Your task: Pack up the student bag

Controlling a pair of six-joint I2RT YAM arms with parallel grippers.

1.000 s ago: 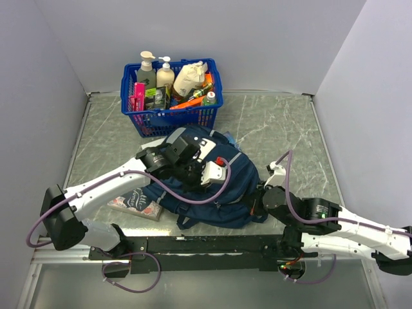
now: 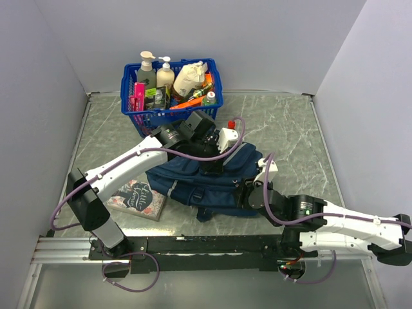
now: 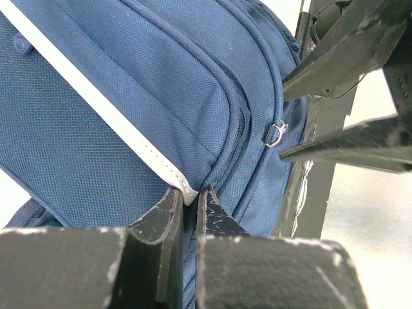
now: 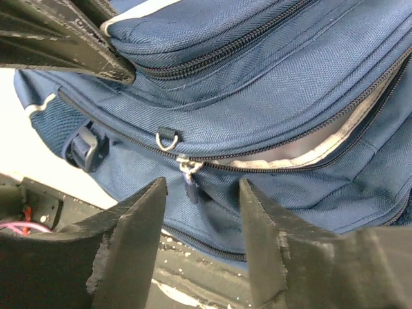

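The navy student bag (image 2: 183,183) lies crumpled across the middle of the counter. My left gripper (image 2: 212,164) holds it from above; in the left wrist view its fingers (image 3: 161,225) are shut on the fabric at a white-edged strip (image 3: 122,129). My right gripper (image 2: 251,193) is at the bag's right part. In the right wrist view its part-open fingers straddle a small silver zipper pull (image 4: 190,168) on a zipper below a metal D-ring (image 4: 166,141). The zipper gapes to the right of the pull, showing a pale interior (image 4: 302,145).
A blue basket (image 2: 129,84) full of bottles, packets and other items stands at the back. A floral book or box (image 2: 141,199) lies at the front left, partly under the bag. The back right of the counter is clear; walls enclose the sides.
Since one second ago my left gripper has moved up and back, lifting the bag fabric with it.
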